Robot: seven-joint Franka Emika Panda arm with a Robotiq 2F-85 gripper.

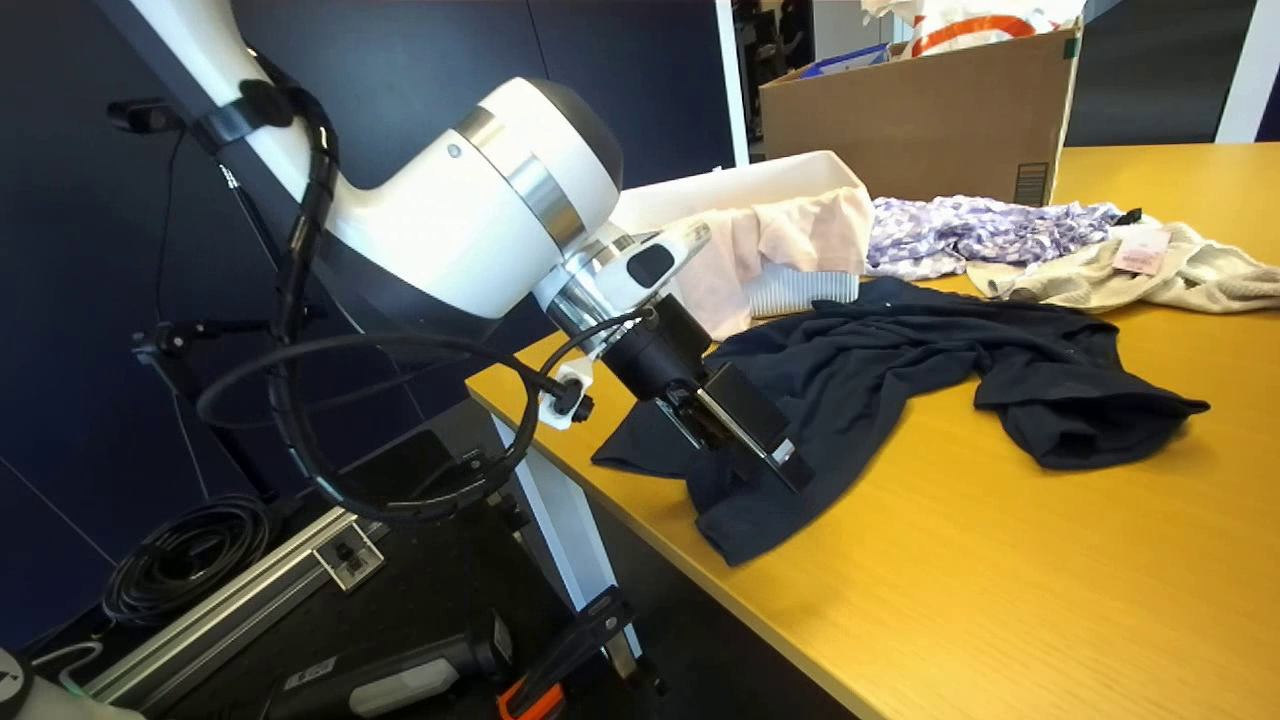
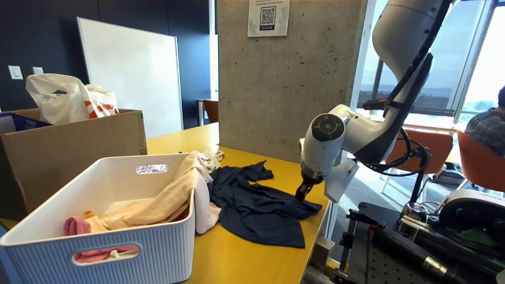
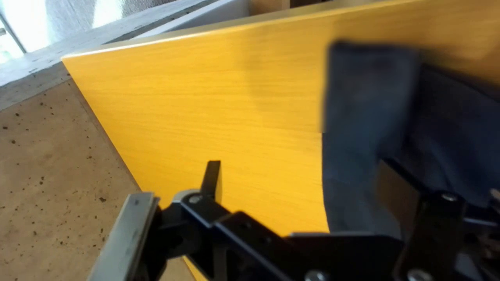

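Observation:
A dark navy garment (image 1: 894, 348) lies spread and wrinkled on the yellow table, one narrow end reaching toward the near edge. Over that end, low and tilted, is my gripper (image 1: 758, 463), its fingers apart. In the wrist view, the left finger (image 3: 213, 180) is over bare wood, while the right finger (image 3: 397, 189) is over the dark cloth (image 3: 358, 154); the cloth's straight edge runs between them. Whether the fingertips touch the fabric, I cannot tell. From the other side, the navy garment (image 2: 260, 208) stretches beneath the gripper (image 2: 301, 195).
A white ribbed bin (image 2: 128, 265) holds peach and pink clothes, with a pale pink cloth (image 1: 780, 240) draped over its side. Purple patterned fabric (image 1: 978, 234) and a beige garment (image 1: 1182, 270) lie behind. A cardboard box (image 1: 918, 126) stands farther back. The table's front right is clear.

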